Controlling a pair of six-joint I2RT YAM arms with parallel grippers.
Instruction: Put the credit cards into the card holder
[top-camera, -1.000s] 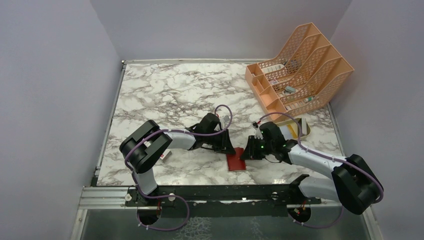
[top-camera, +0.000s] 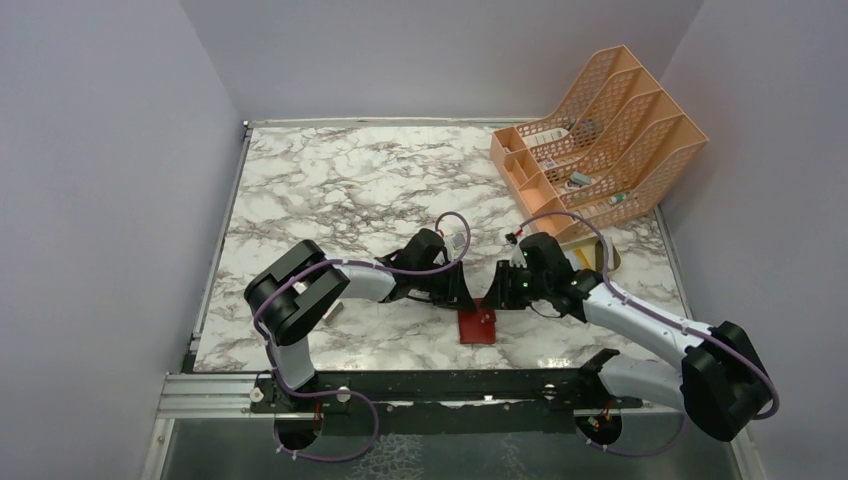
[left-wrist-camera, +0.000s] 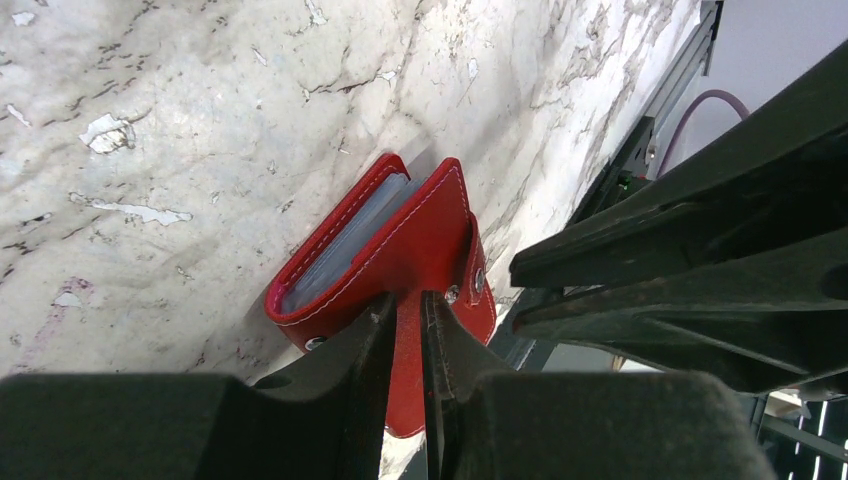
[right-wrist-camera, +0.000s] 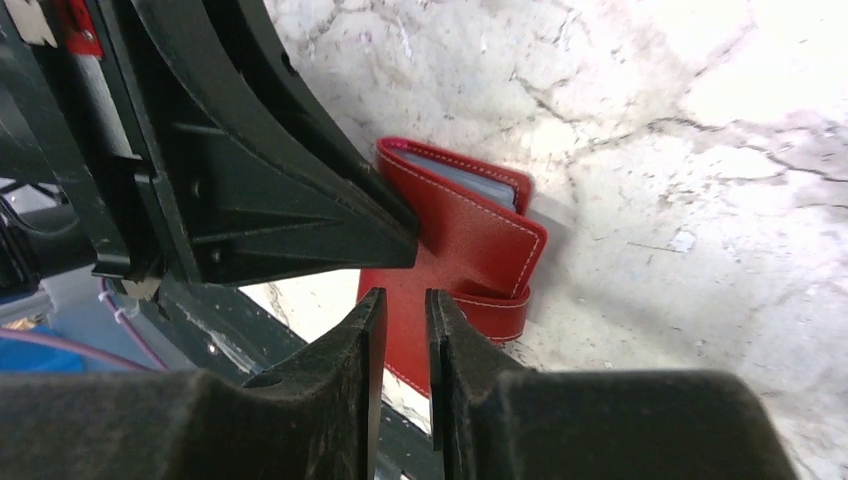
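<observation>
The red card holder (top-camera: 477, 329) is near the table's front edge, its upper flap raised and clear plastic sleeves (left-wrist-camera: 350, 245) showing inside. My left gripper is shut on the red cover of the holder. Beside the snap strap, my right gripper stands slightly open, apart from the holder; in the left wrist view its fingertips (left-wrist-camera: 560, 265) have a narrow gap with nothing in it. No loose credit card can be made out clearly.
An orange slotted rack (top-camera: 610, 140) with several small items fills the back right. Beside the right arm lies a tray (top-camera: 613, 257) with something yellow in it. A small pale object (top-camera: 333, 312) rests near the left arm. The back left table is bare.
The holder and my left gripper have shifted slightly right and toward the front. My right gripper has moved up and a little toward the back.
</observation>
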